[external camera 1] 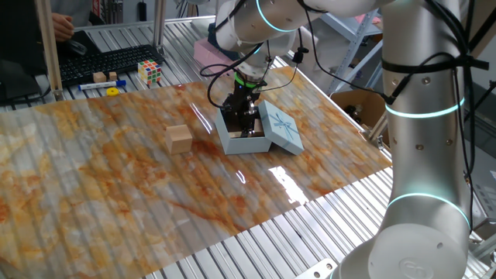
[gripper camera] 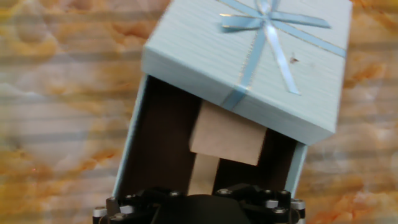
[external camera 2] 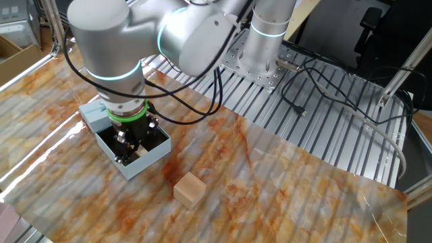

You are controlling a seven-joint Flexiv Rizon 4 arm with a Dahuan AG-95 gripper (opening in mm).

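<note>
A light-blue gift box [external camera 1: 246, 145] stands uncovered on the marbled sheet. Its ribboned lid [gripper camera: 186, 68] leans tilted against one side, covering part of the opening in the wrist view. Inside the dark interior lies a pale wooden block [gripper camera: 228, 134], partly under the lid's edge, with a narrow pale strip [gripper camera: 203, 174] beside it. My gripper [external camera 2: 126, 156] points down into the box; its fingertips are largely hidden, and whether it is open or shut does not show. Outside the box, a wooden cube [external camera 2: 190, 190] rests apart on the sheet.
A puzzle cube [external camera 1: 149, 73], a marker [external camera 1: 102, 84], a yellow ring [external camera 1: 113, 91] and a keyboard [external camera 1: 108, 67] lie beyond the sheet. Black cables hang from the arm near the box. Much of the sheet [external camera 1: 85, 186] on the cube's far side from the box is bare.
</note>
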